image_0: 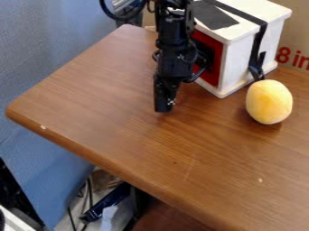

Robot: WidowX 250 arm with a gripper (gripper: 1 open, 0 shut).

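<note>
My black gripper (164, 101) points straight down over the wooden table (108, 135), close to its surface, in front of a white box (241, 41) with a red front panel and a black strap. Whether the fingers are open or shut is hard to make out at this size. A yellow, rounded plush-looking object (269, 102) lies to the right of the gripper, apart from it.
A cardboard box (292, 50) with red lettering stands behind at the right. The left and front of the tabletop are clear. Beyond its left edge are a blue partition (49, 63) and assorted items on the floor.
</note>
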